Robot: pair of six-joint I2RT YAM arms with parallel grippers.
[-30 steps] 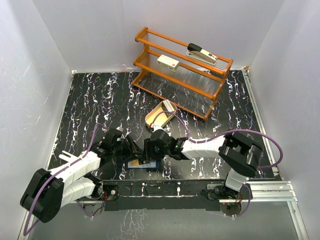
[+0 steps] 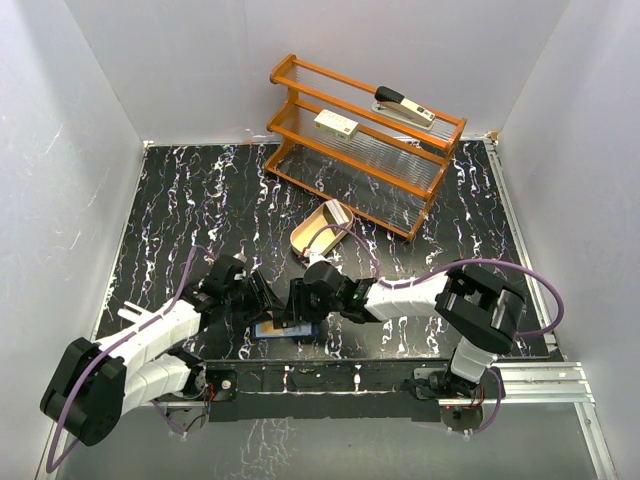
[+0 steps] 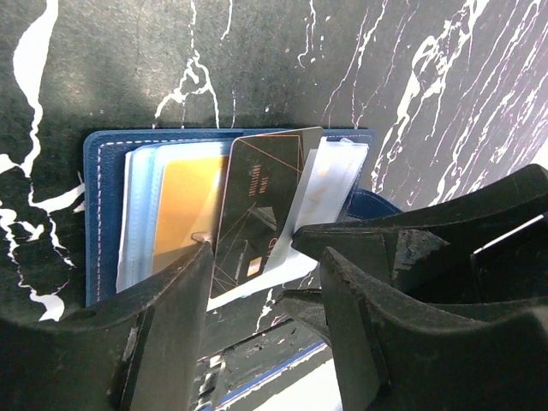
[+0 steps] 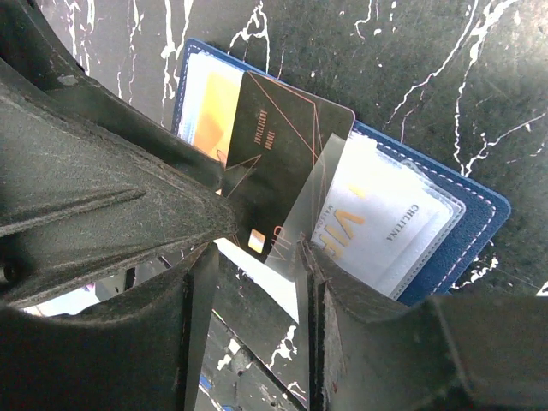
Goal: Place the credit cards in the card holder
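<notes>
A blue stitched card holder (image 3: pixel 98 214) lies open on the marble table with cards in clear sleeves, among them a white card (image 4: pixel 381 218) and a yellow one (image 3: pixel 184 197). A black card (image 3: pixel 257 197) lies across its middle, partly under a translucent sleeve. My left gripper is over the holder's near edge, fingers apart around the black card's lower part; whether it touches cannot be told. My right gripper stands open at the holder's other side, its fingertips at the clear sleeve and white strip below the black card. The two grippers nearly meet.
A tan tray (image 2: pixel 308 240) with small items sits behind the grippers. At the back stands a wooden rack (image 2: pixel 360 170) with a stapler (image 2: pixel 403 110) and a white box (image 2: pixel 335 125). The table is clear at back left and right.
Both grippers have shifted only slightly in the top view over the last second; the holder stays where it was.
</notes>
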